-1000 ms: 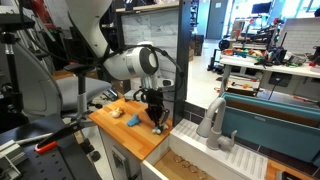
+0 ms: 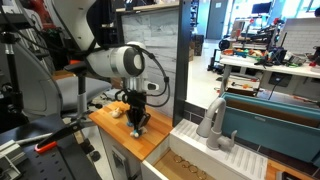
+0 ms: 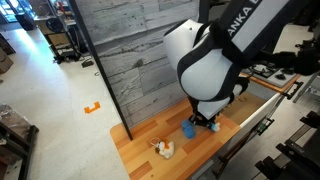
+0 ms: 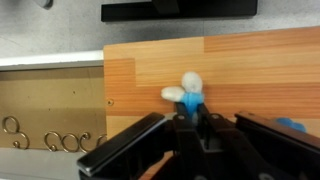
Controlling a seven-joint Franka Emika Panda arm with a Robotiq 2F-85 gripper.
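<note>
A small blue-and-white object (image 4: 191, 99) lies between the fingers of my gripper, which is shut on it. Its white lobes stick out ahead of the fingertips, and the fingers cover the rest. In exterior view 1 my gripper (image 2: 137, 130) is low over the wooden worktop (image 2: 159, 145). Whether the held object touches the wood is hard to tell. A second blue object (image 4: 288, 123) lies to the right of the fingers in the wrist view. Exterior view 2 shows this blue object (image 3: 188, 129) on the wood beside my gripper (image 3: 208, 124).
A pale toy-like item (image 3: 163, 148) lies farther along the wood. Beside the worktop is an open drawer (image 2: 190, 165) with several metal hooks (image 4: 50, 139) inside. A grey upright panel (image 3: 160, 60) stands behind the worktop. Bare wood surrounds the objects.
My gripper has moved left across the worktop in exterior view 1, away from the white drawer side and closer to the second blue object, which it now partly hides.
</note>
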